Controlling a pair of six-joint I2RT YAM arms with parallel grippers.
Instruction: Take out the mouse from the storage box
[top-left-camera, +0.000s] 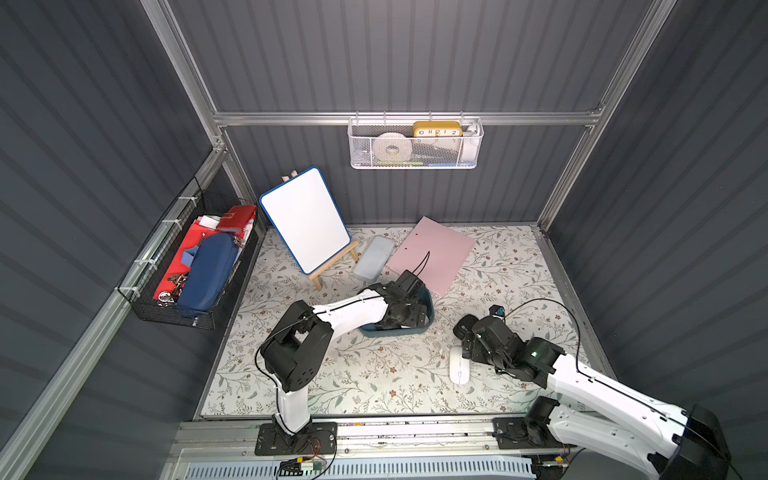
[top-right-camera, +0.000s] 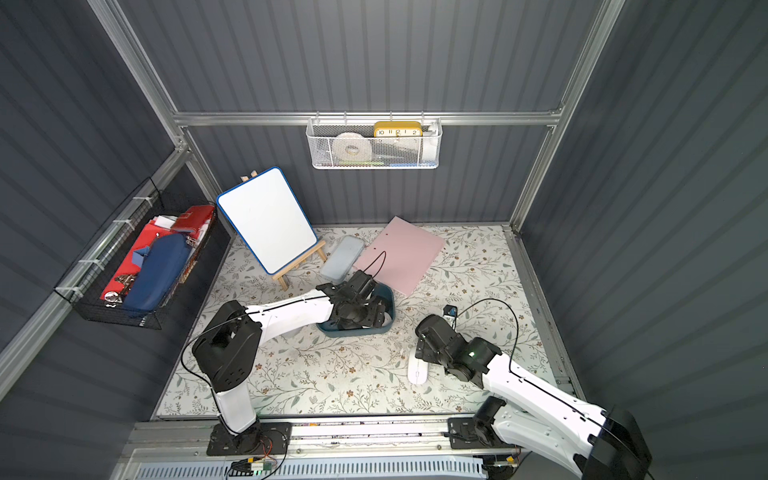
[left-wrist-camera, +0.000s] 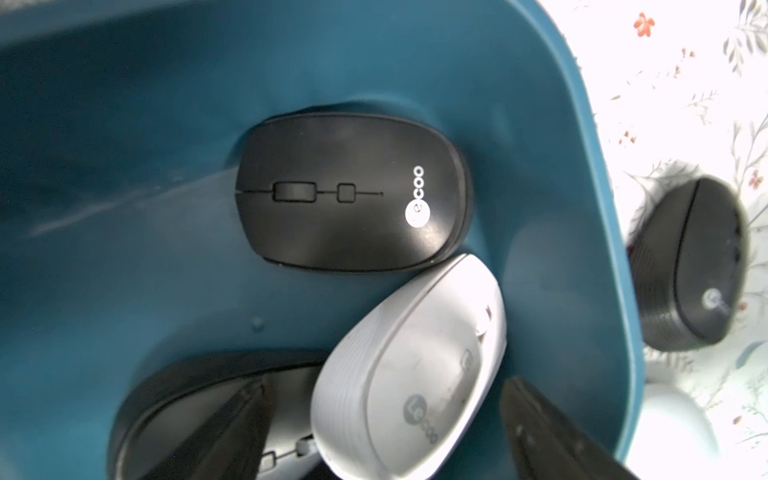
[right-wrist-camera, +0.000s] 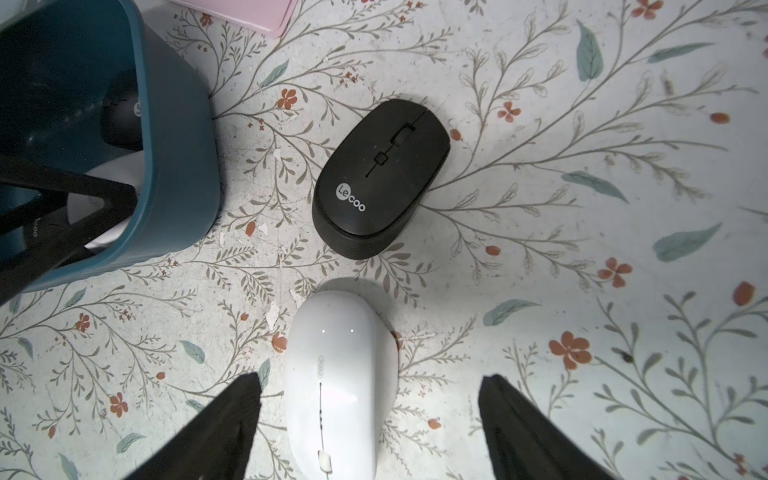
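Observation:
The blue storage box (left-wrist-camera: 560, 104) holds three mice. A black mouse (left-wrist-camera: 344, 192) lies along its far wall, a white mouse (left-wrist-camera: 436, 360) sits tilted against it, and another black mouse (left-wrist-camera: 200, 416) is partly covered at the lower left. My left gripper is open inside or just over the box, its fingers (left-wrist-camera: 552, 428) on either side of the white mouse; contact cannot be made out. On the table, my right gripper stands open above a second white mouse (right-wrist-camera: 332, 376), nothing held. Beyond that one rests a black mouse (right-wrist-camera: 380, 172).
A pink folder (top-left-camera: 436, 252) and a grey case (top-left-camera: 373, 257) lie behind the box. The whiteboard (top-left-camera: 305, 220) stands on its easel at the back left. Table room is free in front of the box and at the back right.

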